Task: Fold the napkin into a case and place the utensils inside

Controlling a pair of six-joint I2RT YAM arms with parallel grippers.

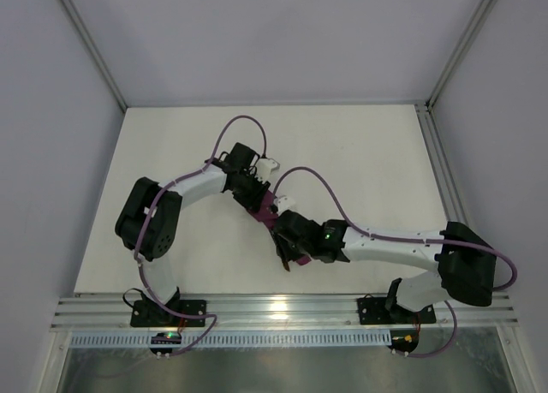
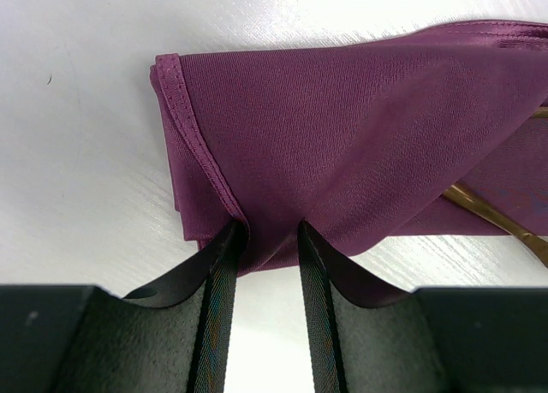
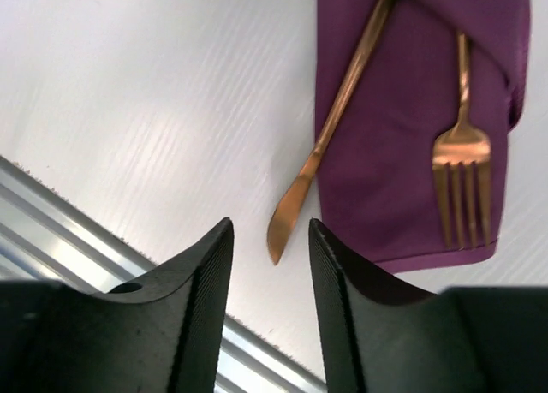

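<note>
The folded purple napkin lies slanted in mid-table, its upper layer forming a pocket. In the left wrist view, my left gripper is shut on the pocket's edge, pinching the cloth. A copper knife runs out from under the pocket, slanting across the napkin's side edge so that its tip rests over the bare table. Beside it the copper fork lies on the cloth, tines outward, handle under the pocket. My right gripper is open, with the knife's tip showing between its fingers; contact cannot be told.
White table is clear all round the napkin. A metal rail borders the front edge, close to the knife's tip. Both arms come close together over the napkin.
</note>
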